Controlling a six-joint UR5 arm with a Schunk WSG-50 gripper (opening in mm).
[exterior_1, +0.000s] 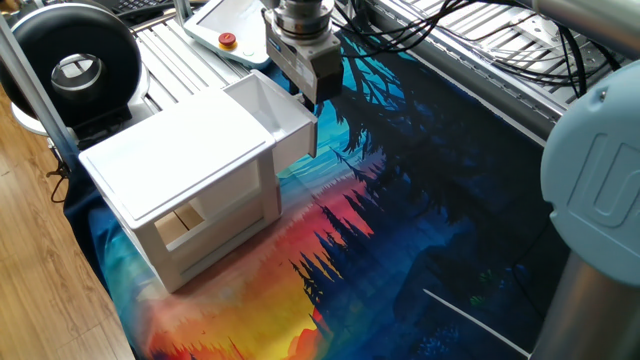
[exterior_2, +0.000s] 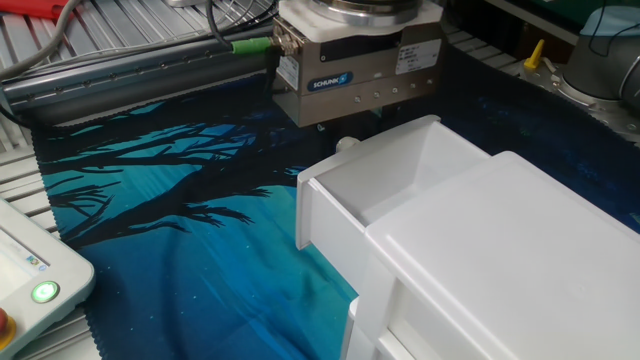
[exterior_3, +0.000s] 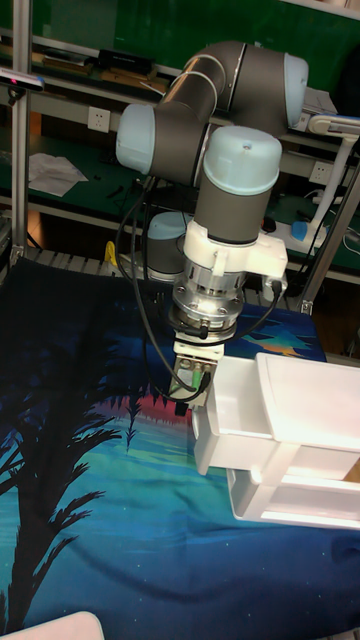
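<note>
A white drawer cabinet stands on the colourful cloth. Its upper drawer is pulled part way out, and the inside that shows is empty. At the drawer's front my gripper points down, its body just outside the front panel. A round knob sticks out from that panel close below the gripper body. The dark fingers are mostly hidden in shadow, so whether they touch the knob or how far apart they stand cannot be made out. In exterior view 3 the gripper hangs beside the drawer's outer end.
Below the drawer, the cabinet has an open-sided lower bay. A control pendant with a red stop button lies behind the cabinet. Black cables hang near the arm. Much of the cloth beyond the drawer front is clear.
</note>
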